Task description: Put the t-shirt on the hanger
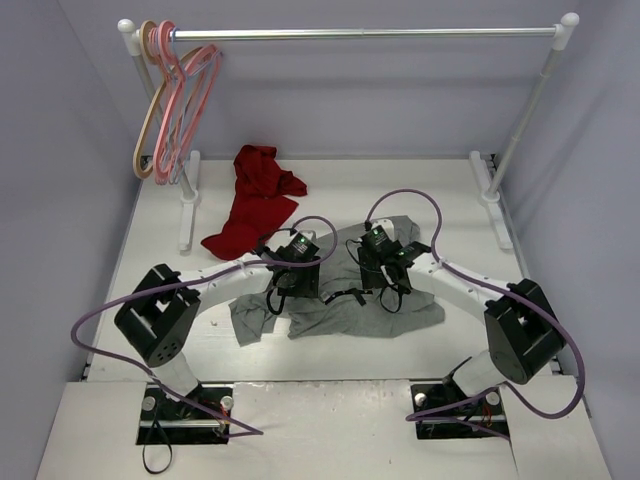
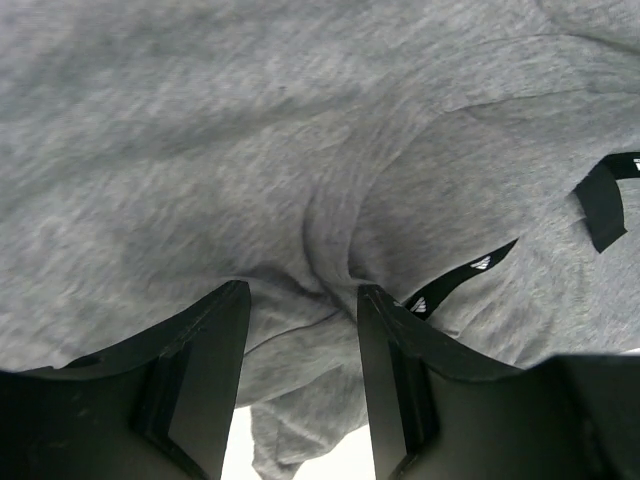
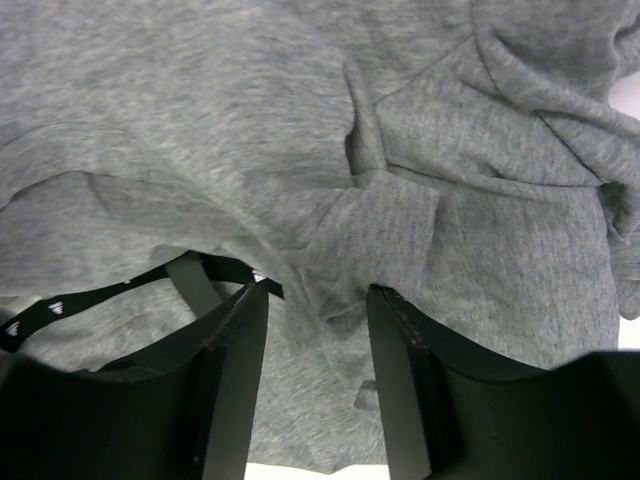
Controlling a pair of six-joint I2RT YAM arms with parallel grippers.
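Note:
A grey t-shirt [image 1: 335,317] lies rumpled on the white table, with black strips showing. My left gripper hovers low over its middle-left part, open, with cloth below the gap between its fingers. My right gripper is low on the right part, open, a raised fold of grey cloth between and just beyond its fingertips. Whether either touches the cloth is unclear. Several pink and beige hangers [image 1: 172,120] hang at the left end of the rail [image 1: 360,33].
A red cloth [image 1: 255,200] lies behind the t-shirt at the left. The rack's white feet stand at left [image 1: 187,220] and right [image 1: 492,210]. Bare table shows along the front and at both sides.

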